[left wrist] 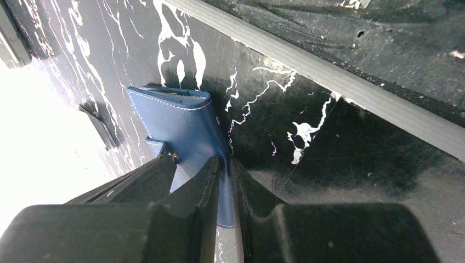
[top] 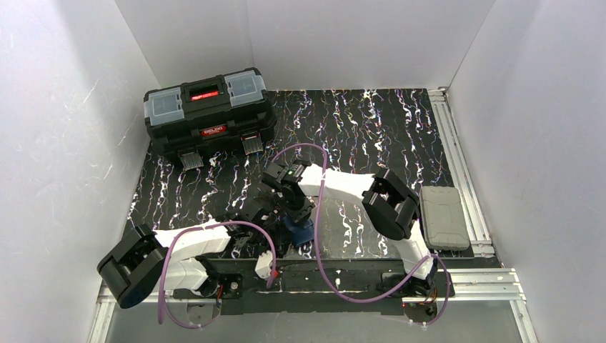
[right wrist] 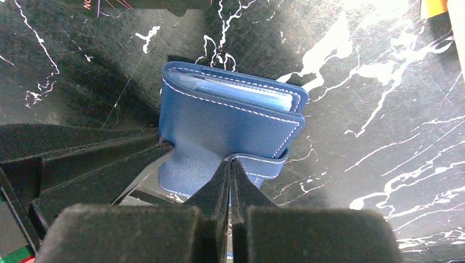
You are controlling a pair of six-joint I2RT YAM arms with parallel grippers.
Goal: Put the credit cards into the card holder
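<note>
The blue stitched card holder (right wrist: 219, 126) lies on the dark marbled table, its strap (right wrist: 260, 164) across the front and a clear sleeve (right wrist: 241, 93) showing inside its open edge. My left gripper is shut on the folded spine of the holder. Over the strap, my right gripper is shut with nothing showing between its fingers. Its tip appears beside the strap's snap (left wrist: 173, 156) in the left wrist view; whether it presses there I cannot tell. From above, both grippers cover much of the holder (top: 300, 233).
Orange and white edges (right wrist: 436, 7) of something, possibly a card, show at the right wrist view's corner. A black toolbox (top: 211, 118) stands at the back left, a grey case (top: 444, 218) at the right. The table's back middle is clear.
</note>
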